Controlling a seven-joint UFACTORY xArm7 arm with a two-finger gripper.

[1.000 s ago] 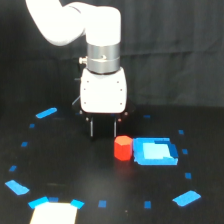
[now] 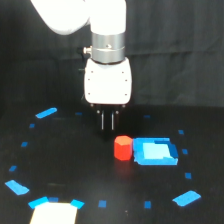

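My gripper (image 2: 107,121) hangs below the white hand (image 2: 107,84), over the dark table. Its two thin fingers point down with a narrow dark gap between them, and nothing shows in that gap. A red block (image 2: 123,148) stands on the table, just below and right of the fingertips. Directly right of the block is a blue-edged tray (image 2: 172,160) with a light blue and white inside. Block and tray look very close together; whether they touch I cannot tell.
A pale, light-coloured object (image 2: 52,214) is cut off by the bottom left edge. Blue tape strips (image 2: 186,198) and small blue squares mark the dark table. Left of the red block the surface is clear.
The hand has shifted a little right and upward. Its fingers appear closer together than before. The red block and the tray have stayed in place.
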